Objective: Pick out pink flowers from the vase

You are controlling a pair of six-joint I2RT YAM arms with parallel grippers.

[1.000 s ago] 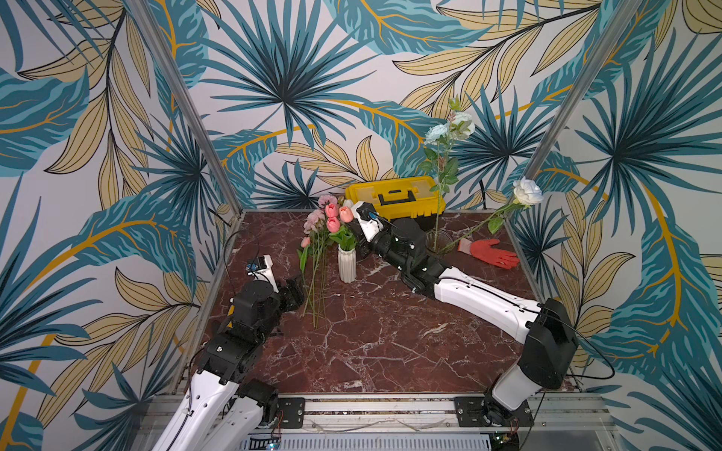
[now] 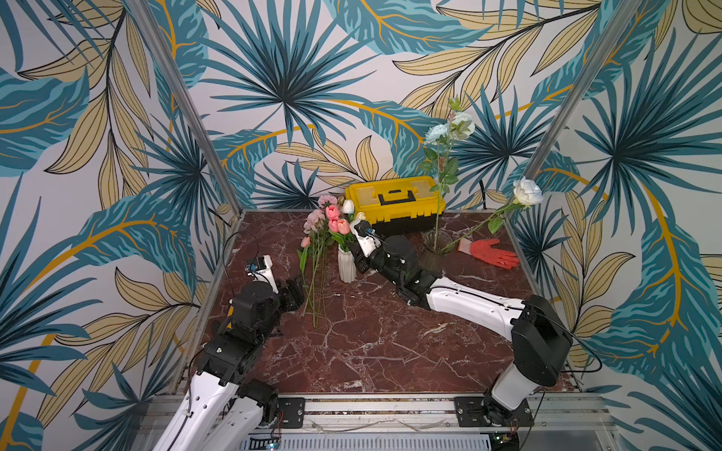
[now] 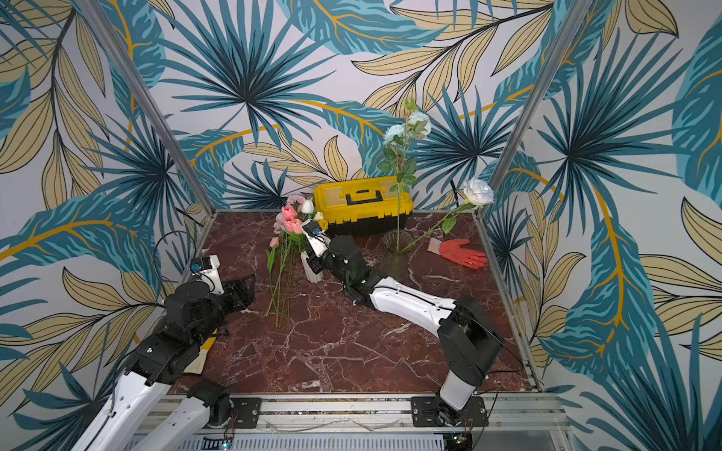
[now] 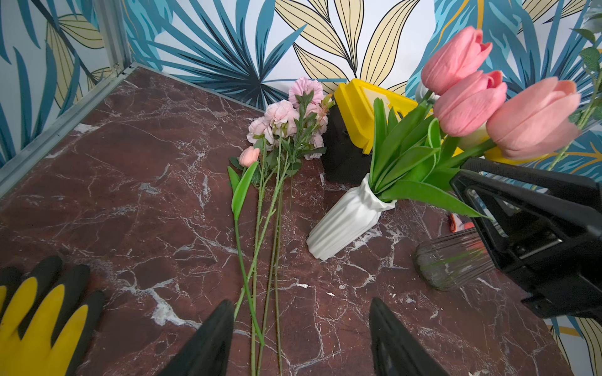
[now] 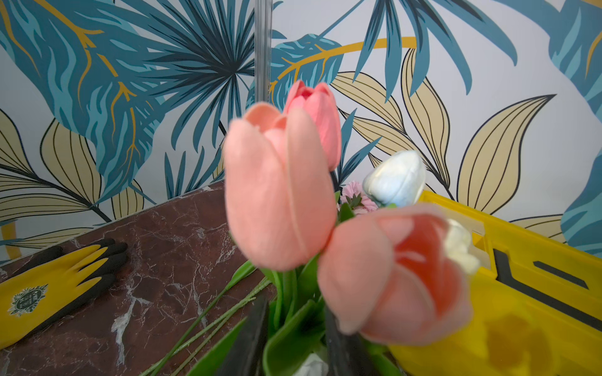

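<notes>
A white ribbed vase holds several tulips and green leaves; it stands upright in the top left view. Three pink tulips lean toward the right gripper. In the right wrist view, one pink tulip rises close in front and another pink tulip crowds the right finger. My right gripper is open, with green leaves and stems between or just beyond its fingers; contact is unclear. My left gripper hangs open and empty at the left. Several pink flowers lie on the table left of the vase.
A yellow toolbox stands behind the vase. A glass vase with tall white flowers is to the right, near a red glove. A yellow-black glove lies at the left. The front table is clear.
My right arm has moved left and slightly lower, so its gripper now overlaps the vase's right side. The tulip heads have shifted slightly left and down. The left arm stays still.
</notes>
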